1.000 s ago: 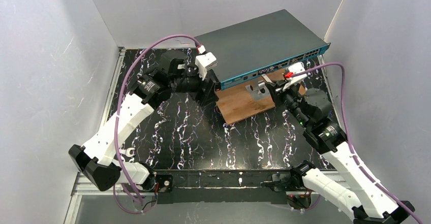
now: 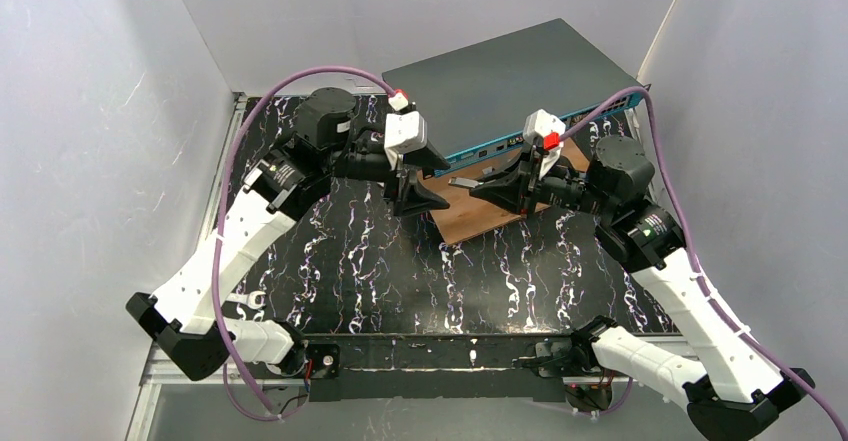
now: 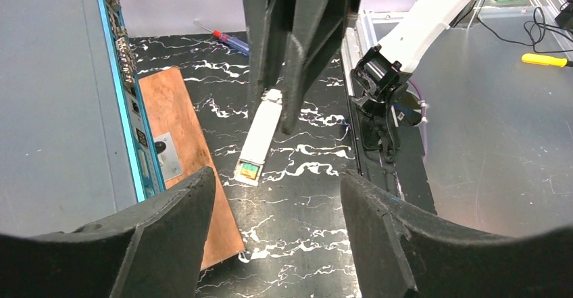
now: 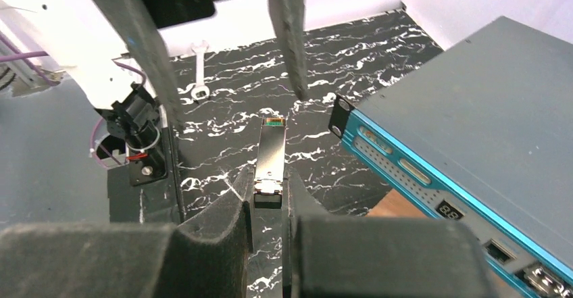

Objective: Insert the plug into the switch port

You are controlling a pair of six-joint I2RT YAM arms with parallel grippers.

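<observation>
A silver plug (image 3: 259,136) (image 4: 271,153) is clamped between the fingertips of my right gripper, its free end pointing toward my left gripper (image 2: 424,193). The left gripper stands open just left of the plug, with nothing between its fingers. The switch (image 2: 515,71) lies behind both grippers on a wooden board (image 2: 460,221), its blue-edged port face (image 4: 430,195) toward the front.
A wrench (image 4: 200,75) lies on the marbled table (image 2: 350,281) at the left. A red-blue screwdriver (image 3: 230,40) lies beside the board. The front of the table between the arms is clear.
My right gripper has moved left, away from the switch's right part, carrying the plug toward the left gripper. The left arm has shifted and now reaches toward the plug, a little forward.
</observation>
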